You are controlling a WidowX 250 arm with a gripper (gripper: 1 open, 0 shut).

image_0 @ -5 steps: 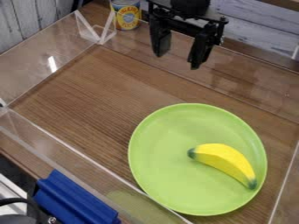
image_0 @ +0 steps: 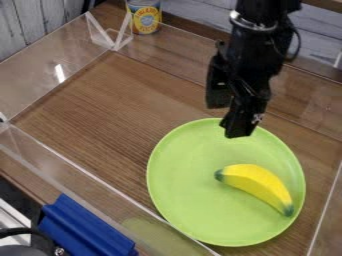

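Note:
A yellow banana (image_0: 257,185) lies on a large green plate (image_0: 187,195) at the front right of the table. My black gripper (image_0: 227,110) hangs open over the back part of the plate, above and behind the banana, with nothing seen between its fingers.
A blue rack (image_0: 94,235) sits at the bottom left edge, beside a clear plastic wall. A can (image_0: 143,16) stands at the back left. The wooden table (image_0: 100,120) is bare left of the plate.
My gripper has come forward and down from the back of the table toward the plate. The banana and plate have not moved.

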